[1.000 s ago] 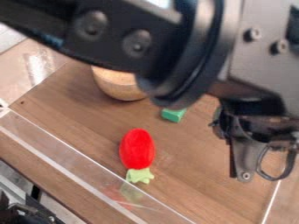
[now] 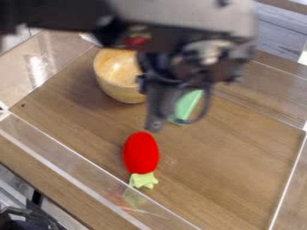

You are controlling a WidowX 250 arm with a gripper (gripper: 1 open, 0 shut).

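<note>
My blurred gripper [image 2: 174, 103] fills the upper middle of the camera view, over the table and in front of a wooden bowl [image 2: 114, 76]. Whether anything is between its fingers is too blurred to tell. A red vegetable toy with a pale green top [image 2: 142, 157] lies below the gripper on the wooden table [image 2: 228, 171]. A green block [image 2: 186, 106] shows behind the gripper's fingers, partly hidden.
Clear walls edge the table area, at the lower left and along the right. The right and lower right of the table are free.
My gripper has moved from the right toward the middle and upward in the view, now covering part of the bowl and green block. The red toy has stayed put.
</note>
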